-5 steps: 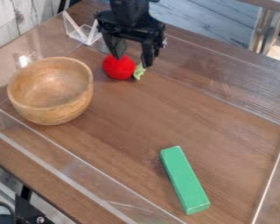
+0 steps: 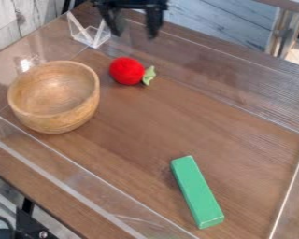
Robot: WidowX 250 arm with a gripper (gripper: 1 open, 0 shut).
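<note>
At the top centre of the camera view my gripper (image 2: 132,21) is a dark, blurred shape, partly out of frame, so whether it is open or shut is unclear. Below it a red toy vegetable (image 2: 127,71) with a green leafy end lies on the wooden table. A wooden bowl (image 2: 53,118) stands to the left of it. A long green block (image 2: 197,191) lies at the lower right.
A clear plastic piece (image 2: 87,33) stands near the back left. The centre and right of the table (image 2: 215,103) are otherwise clear. Clear strips run along the table's edges.
My gripper has risen up and back, away from the red toy, becoming blurred. The toy, bowl and green block have not visibly moved.
</note>
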